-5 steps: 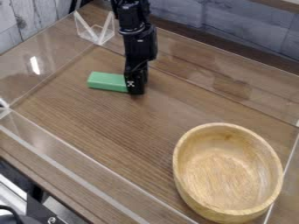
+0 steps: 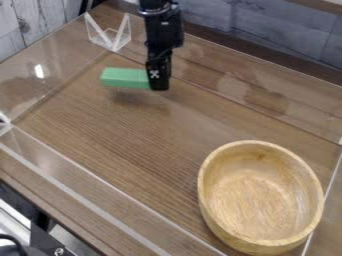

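Observation:
A black robot gripper (image 2: 155,78) hangs at the upper middle of the camera view, shut on a green block (image 2: 127,77), which sticks out to its left above the wooden table (image 2: 134,140). The fingertips are small and dark at the block's right end.
A large round wooden bowl (image 2: 261,195) sits at the lower right. A white wire-like object (image 2: 107,30) stands at the back left, another at the left edge. The middle and left of the table are clear.
The gripper and the green block have moved up in the view, the block rising with the gripper from where it lay on the table.

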